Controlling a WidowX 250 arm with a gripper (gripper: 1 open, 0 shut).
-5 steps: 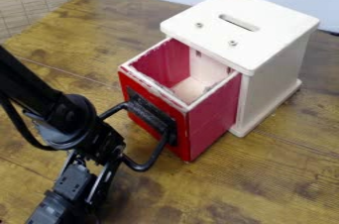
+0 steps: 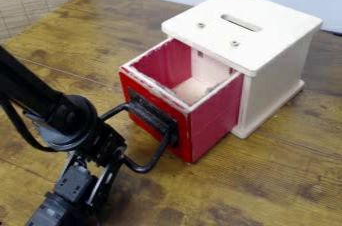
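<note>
A red drawer (image 2: 207, 125) with a pale, empty inside stands pulled out of a white wooden box (image 2: 267, 55) that has a slot in its top. My black gripper (image 2: 150, 128) comes in from the left and is up against the dark handle area on the drawer's red front. Its fingertips are dark against dark there, so I cannot make out whether they are closed on anything.
The wooden table (image 2: 267, 190) is clear in front of the box and to the left behind the arm. A pale wall runs along the back, and a woven panel (image 2: 34, 5) stands at the back left.
</note>
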